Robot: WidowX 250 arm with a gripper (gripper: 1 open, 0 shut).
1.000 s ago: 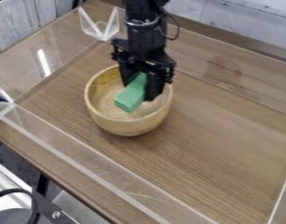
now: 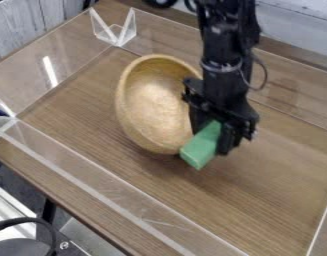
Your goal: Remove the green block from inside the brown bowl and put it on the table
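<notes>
The green block [image 2: 201, 146] is between the fingertips of my black gripper [image 2: 206, 136], which is shut on it. Block and gripper are at the right front rim of the brown bowl [image 2: 154, 98], with the block's lower end just outside it. The bowl is tipped up on its side, its opening facing right toward the arm. Its inside looks empty where it shows; the gripper covers part of its right edge. Whether the block touches the rim or the table I cannot tell.
Bare wooden table [image 2: 266, 190] lies free to the right and in front. A clear wire-like holder [image 2: 114, 28] stands at the back left. Transparent strips run along the table's left and front edges, and a black cable [image 2: 26, 222] hangs beyond the front left.
My gripper has moved right and toward the front with the green block, from inside the bowl to its right front rim. The bowl has gone from nearly flat to strongly tilted.
</notes>
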